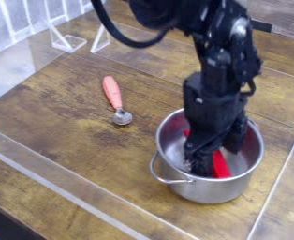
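A steel pot (206,187) with a side handle stands at the right of the wooden table. My black gripper (202,150) is down inside it, its open fingers around red objects (220,164) lying in the pot, partly hidden by the gripper. Whether it touches them cannot be seen. A scoop with a pink handle (112,94) lies to the left of the pot.
The left and middle of the table (75,150) are clear apart from the scoop. Clear plastic stands (65,39) are at the back left.
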